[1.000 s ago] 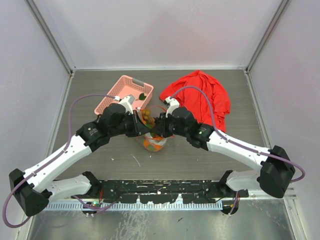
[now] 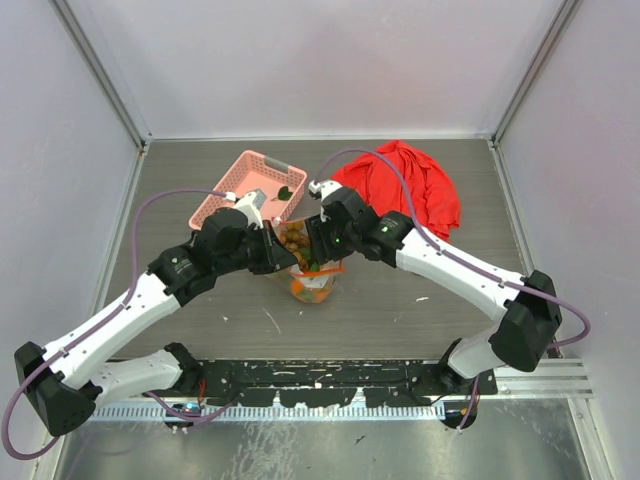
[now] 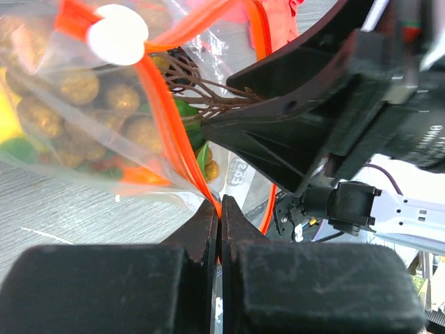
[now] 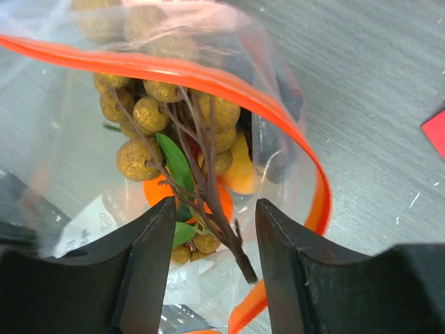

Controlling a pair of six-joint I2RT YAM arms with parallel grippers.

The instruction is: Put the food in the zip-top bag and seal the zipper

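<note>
A clear zip top bag [image 2: 313, 282] with an orange rim [image 4: 188, 72] stands open between my arms. Inside it lie round brown fruits on a branching stem [image 4: 215, 202], green leaves and orange and yellow pieces. My left gripper is shut on the bag's orange rim at its near side. At the bag's mouth, my right gripper stands part open, its fingertips on either side of the thick stem end. In the left wrist view its dark fingers [image 3: 271, 139] reach over the rim, beside the thin brown twigs. Whether they touch the stem I cannot tell.
Behind the left arm stands a pink basket [image 2: 219, 188], with a dark green leaf [image 2: 285, 193] in it. A crumpled red cloth [image 2: 405, 185] lies at the back right. Bare table is free in front of the bag.
The right gripper has shifted to the left and stands farther over the bag's mouth. The left arm is nearly still, at the bag's rim throughout.
</note>
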